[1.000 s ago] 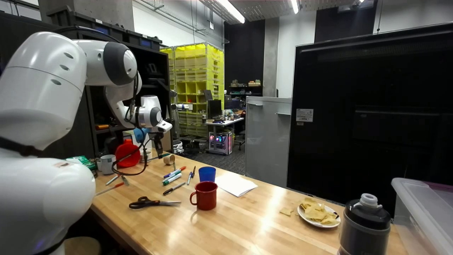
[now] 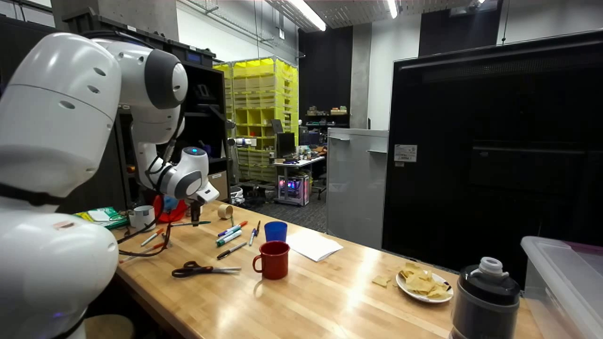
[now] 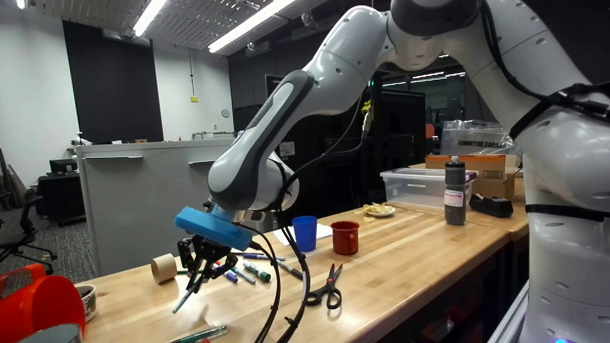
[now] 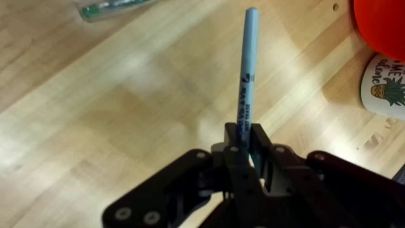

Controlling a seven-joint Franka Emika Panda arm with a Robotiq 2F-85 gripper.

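A slim grey-blue marker with Vis-à-Vis lettering is held between the black fingers of my gripper, which is shut on it. Its plain end sticks out well past the fingertips in the wrist view. In exterior view 2 the marker slants down from my gripper, above the wooden table. Exterior view 1 has my gripper over the far left of the table. A white mug with a pineapple print and a red-orange container stand to the right in the wrist view.
Several markers lie mid-table near a tape roll. Black scissors, a red mug, a blue cup and white paper are farther right. A green pen lies in front of the gripper.
In exterior view 1 my gripper has moved left and lower, carrying the marker along. The wrist has turned somewhat. Objects on the table look unmoved.
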